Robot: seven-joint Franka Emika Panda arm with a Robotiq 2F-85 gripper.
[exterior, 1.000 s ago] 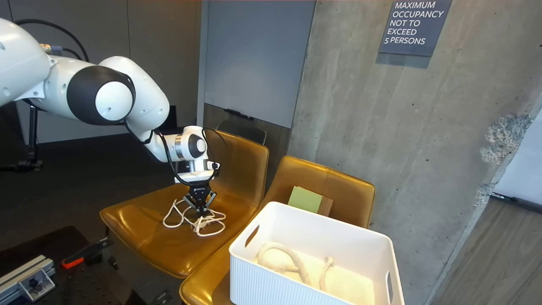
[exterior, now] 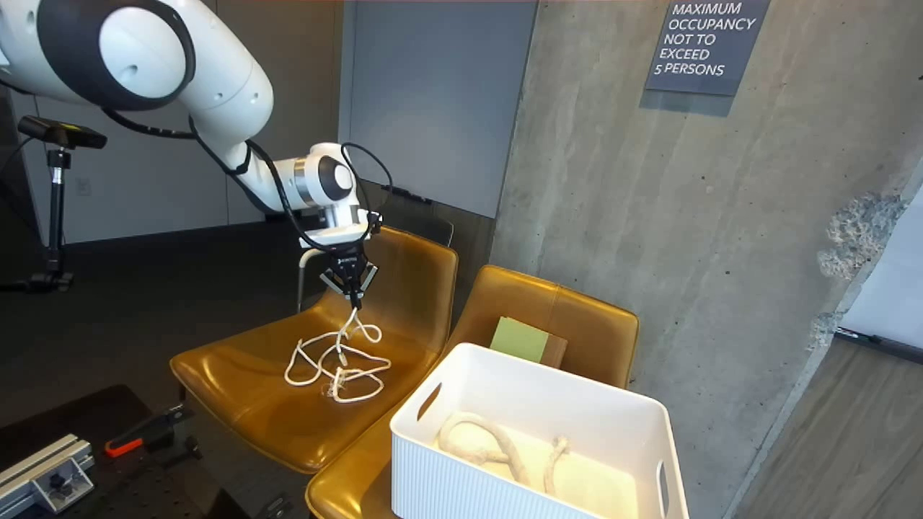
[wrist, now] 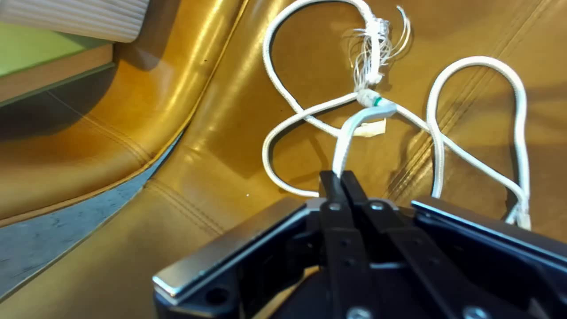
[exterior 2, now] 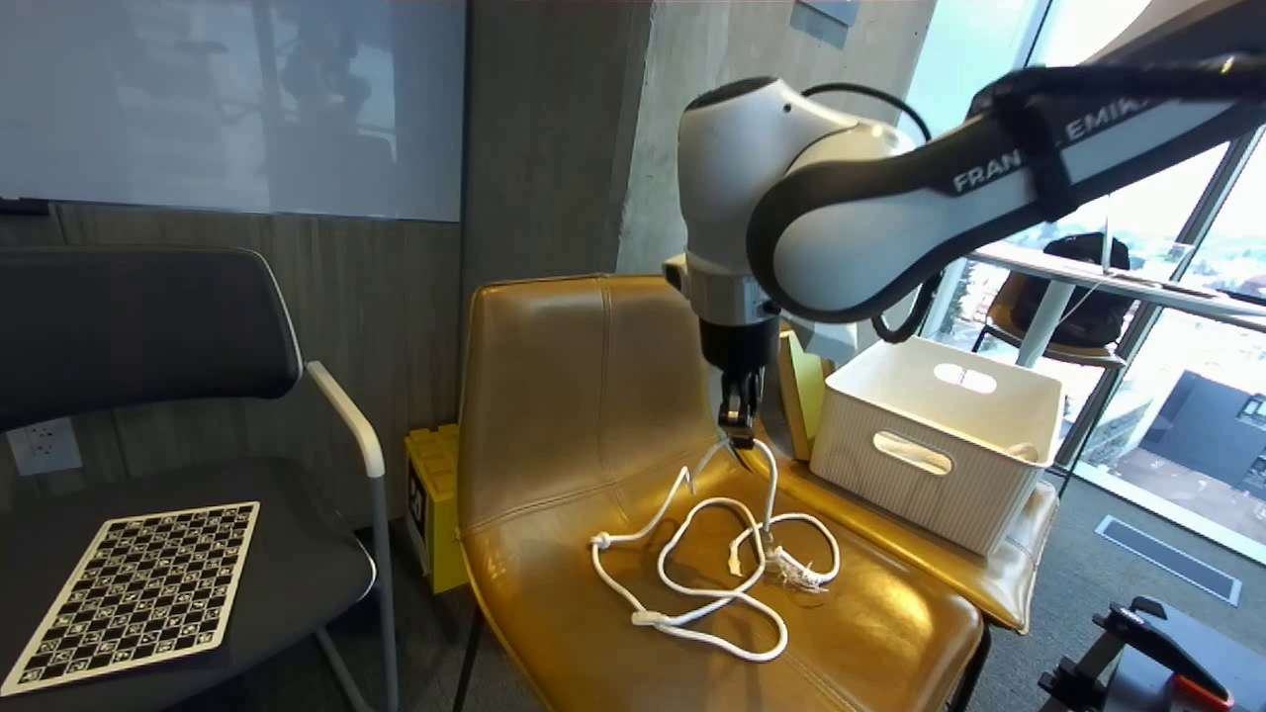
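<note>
A white rope (exterior: pixel 339 373) lies in loose loops on the tan chair seat, with part of it raised to my gripper (exterior: pixel 355 303). In the wrist view the gripper is shut on the rope (wrist: pixel 345 139), a strand rising between its fingertips. Frayed threads and a green mark show on the rope near the middle of that view. Exterior view 2 has the gripper (exterior 2: pixel 737 439) above the seat, with two strands of rope (exterior 2: pixel 773 475) hanging below it.
A white bin (exterior: pixel 529 385) with rope-like pieces inside stands on the neighbouring tan chair, in front of a green book (exterior: pixel 519 339). The tan chair's backrest (exterior 2: pixel 587 392) rises behind the rope. A dark chair holding a patterned board (exterior 2: pixel 136 593) stands to the left in exterior view 2.
The gripper has risen from down among the rope loops to well above the seat. A part of the rope has come up with it, while the other loops stay on the chair.
</note>
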